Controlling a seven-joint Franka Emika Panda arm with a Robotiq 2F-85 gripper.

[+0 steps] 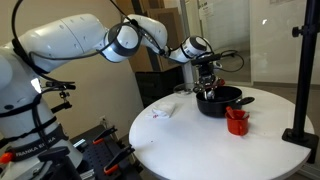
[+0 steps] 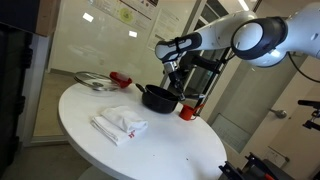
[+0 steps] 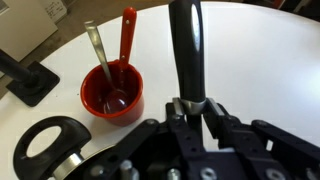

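Note:
In the wrist view my gripper is shut on a utensil with a black handle [image 3: 188, 50], gripping near the metal collar at the handle's base. The utensil's lower end is hidden there by the gripper. A black pan [image 1: 218, 105] stands on the white table, and my gripper [image 1: 208, 78] is low over its opening. Something shiny hangs below the fingers, inside the pan's rim; its shape is too small to tell. From the second side the pan [image 2: 158, 99] hides the utensil's end.
Beside the pan stands a red cup [image 3: 112, 98] holding utensils, one with a red handle and one metal. A white cloth [image 2: 120, 122], a glass lid [image 2: 92, 76] and a red bowl [image 2: 121, 79] lie elsewhere on the table [image 1: 190, 145]. The front is clear.

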